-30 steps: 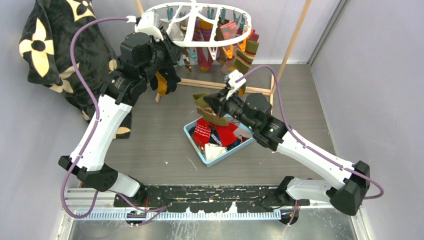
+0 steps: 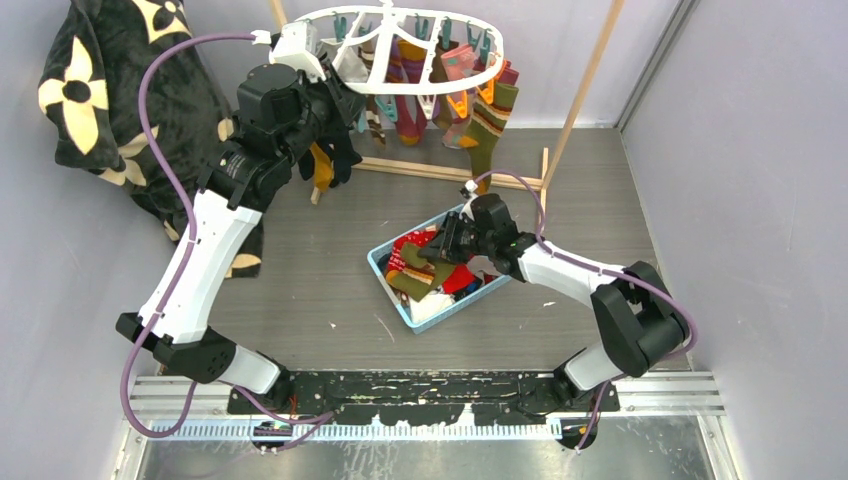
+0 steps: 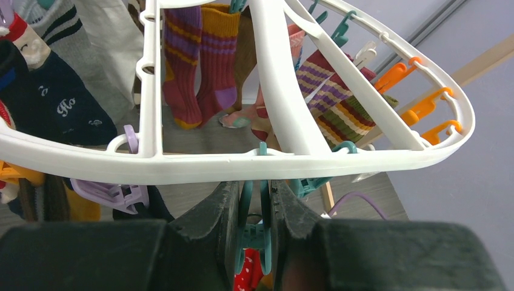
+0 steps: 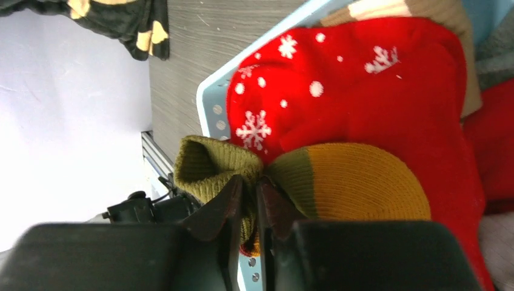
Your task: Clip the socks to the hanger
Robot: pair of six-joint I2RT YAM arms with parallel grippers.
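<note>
In the left wrist view my left gripper is shut on a teal clip [image 3: 254,233] at the front rim of the white hanger [image 3: 206,167]. No sock shows in that clip. My right gripper [image 2: 432,250] is down at the light-blue basket [image 2: 450,310]. An olive striped sock [image 2: 417,277] lies on the pile there, below its fingers. Seen from the right wrist, folded olive fabric [image 4: 215,160] sits at the fingertips, which stand slightly apart; whether they still grip it is unclear. A red snowflake sock [image 4: 357,91] lies under it.
Several socks [image 2: 405,115] hang from the hanger by clips. Orange clips [image 3: 424,109] are on its right side. A wooden stand [image 2: 450,172] reaches the floor behind the basket, and a dark flowered blanket [image 2: 100,90] is at left. Floor around the basket is clear.
My right arm has drawn back and lowered, bringing the olive striped sock from above the basket down onto the pile. The left arm has stayed still at the hanger.
</note>
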